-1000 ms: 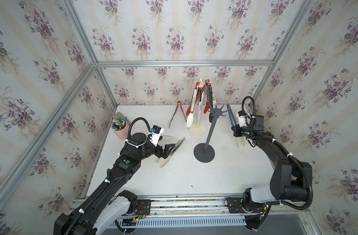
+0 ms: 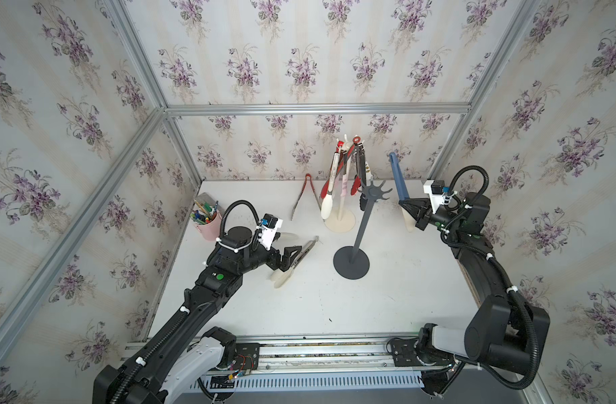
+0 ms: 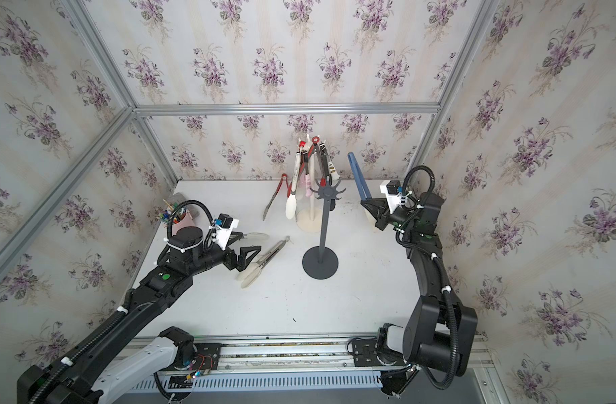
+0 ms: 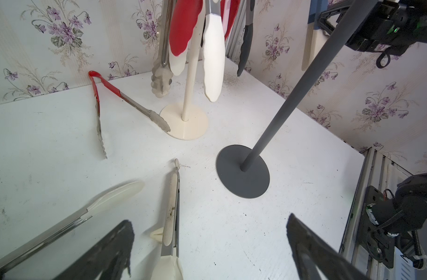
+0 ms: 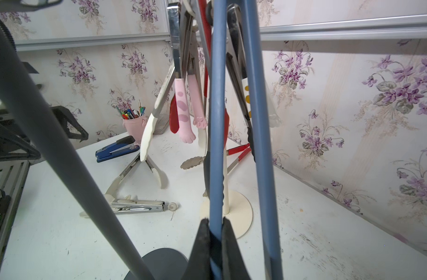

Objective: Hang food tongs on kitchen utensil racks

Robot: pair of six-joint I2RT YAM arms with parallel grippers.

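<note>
My right gripper [image 2: 409, 208] is shut on one arm of blue tongs [image 2: 397, 171], holding them raised right of the dark utensil rack [image 2: 360, 235]; their two blue arms rise through the right wrist view. The dark rack's hooks are bare. Behind it, a cream rack [image 2: 338, 229] is hung with several red, white, pink and black tongs. My left gripper [image 2: 289, 259] stands open above white tongs [image 4: 171, 205] lying on the table at left, with nothing between its fingers. Red-handled tongs [image 4: 110, 86] lie at the back left.
A pink pen cup [image 2: 207, 229] stands at the table's left edge, with a blue stapler [image 5: 115, 151] near it. The front and right of the white table [image 2: 402, 296] are clear.
My right gripper and the blue tongs have risen from a second ago. The left arm is essentially still.
</note>
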